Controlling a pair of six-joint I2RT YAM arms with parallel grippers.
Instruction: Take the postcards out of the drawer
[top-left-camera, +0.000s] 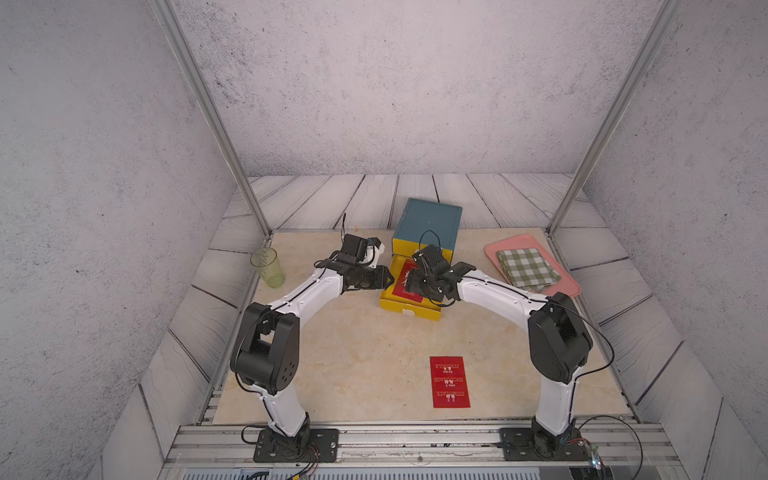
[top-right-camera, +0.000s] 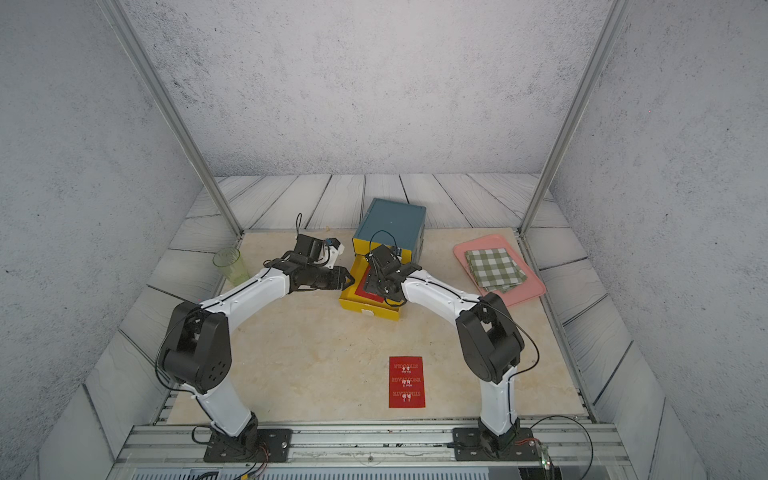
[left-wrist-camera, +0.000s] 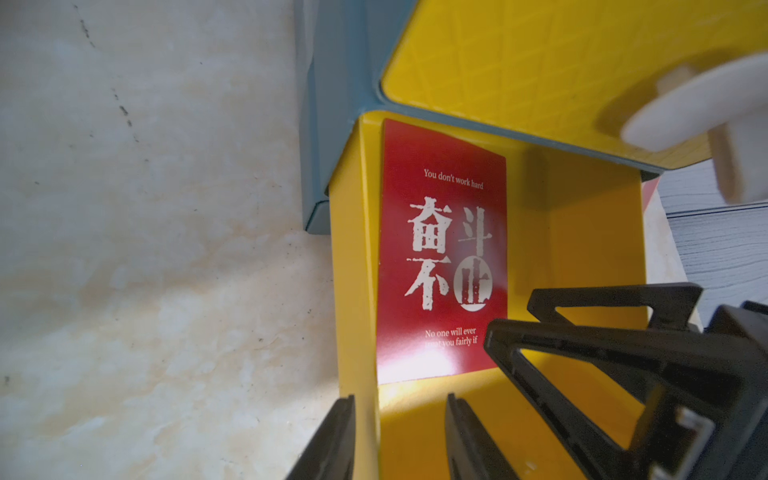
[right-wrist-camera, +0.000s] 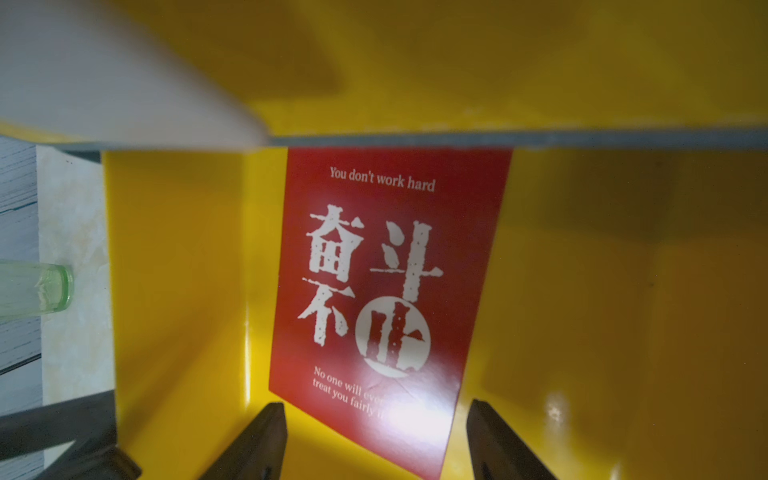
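A red postcard (right-wrist-camera: 376, 312) with white lettering lies inside the pulled-out yellow drawer (right-wrist-camera: 608, 304) of the blue-grey cabinet (top-left-camera: 428, 216). My left gripper is at the drawer's left wall, its fingertips either side of the yellow rim in the left wrist view; it looks shut on that wall, though the contact is blurred. My right gripper stands open over the drawer, its fingertips near the postcard's lower end, nothing seen held between them. Another red printed card (top-left-camera: 449, 381) lies on the table at the front.
A green glass (top-left-camera: 268, 268) stands at the left. A pink tray (top-left-camera: 568, 284) with a checked cloth (top-left-camera: 524, 268) is at the back right. The front middle of the table is clear apart from the red card. Both arms are close together over the drawer.
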